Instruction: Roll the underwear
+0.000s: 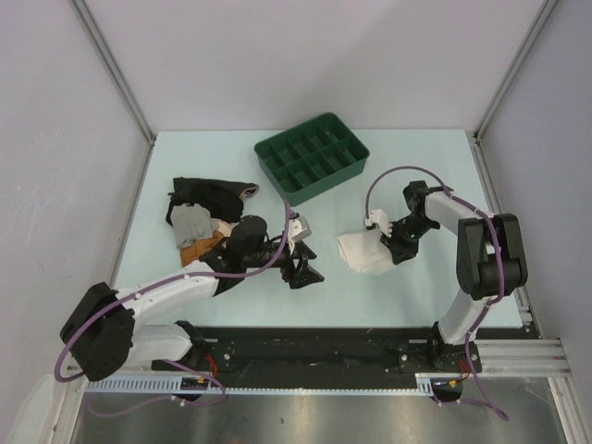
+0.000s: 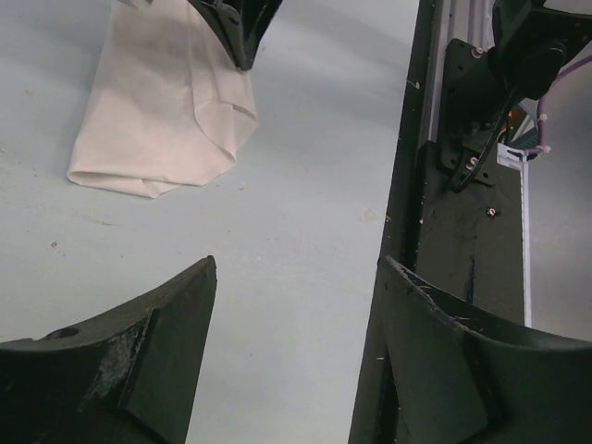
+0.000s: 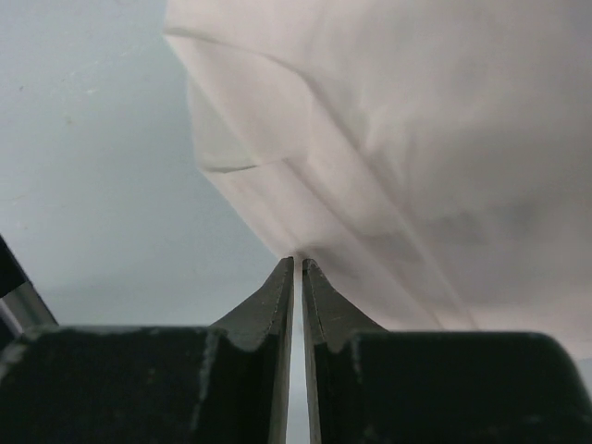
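The cream underwear (image 1: 364,252) lies flat and folded on the white table, right of centre. In the left wrist view, the underwear (image 2: 153,106) shows a loose fold along its right side. My right gripper is shut on the fabric at its edge; only a thin bit can be between the fingertips, and the grip itself is hard to see. From above, the right gripper (image 1: 392,257) covers the cloth's right end. My left gripper stands open left of the cloth, its fingers partly apart over bare table.
A green divided box (image 1: 312,157) stands at the back. Dark, grey and brown garments (image 1: 205,208) are heaped at the left. Free table (image 1: 342,310) lies in front of the cloth, up to the black front edge.
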